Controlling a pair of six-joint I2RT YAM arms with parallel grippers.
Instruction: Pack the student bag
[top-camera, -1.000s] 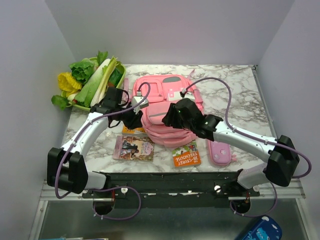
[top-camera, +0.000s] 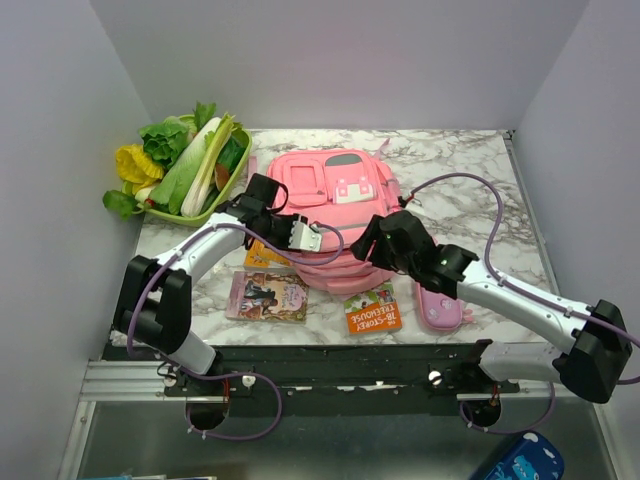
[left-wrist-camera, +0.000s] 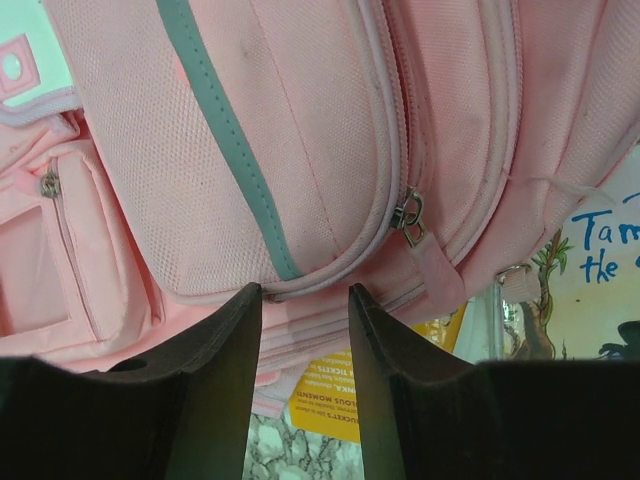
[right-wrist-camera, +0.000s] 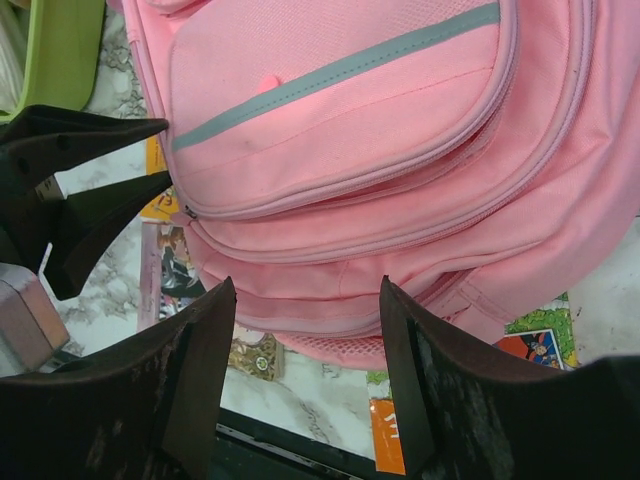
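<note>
A pink backpack (top-camera: 335, 190) lies on the marble table, its front pocket facing up. My left gripper (top-camera: 290, 242) is over the bag's left side, open and with nothing between its fingers; in the left wrist view, a zipper pull (left-wrist-camera: 436, 272) lies right of its fingertips. Open and empty too, my right gripper is above the bag's lower part. Around the bag lie a yellow book (top-camera: 262, 258), partly under its left edge, a picture book (top-camera: 268, 297), an orange-and-green Treehouse book (top-camera: 374, 312) and a pink case (top-camera: 438, 310).
A green basket (top-camera: 240, 165) full of vegetables stands at the back left. Grey walls close in the sides and back. The table's back right is bare, and a dark ledge runs along the front.
The left gripper has moved rightward, from beside the bag to over its left side. The right gripper has shifted right and slightly down across the bag. The books and case lie unmoved.
</note>
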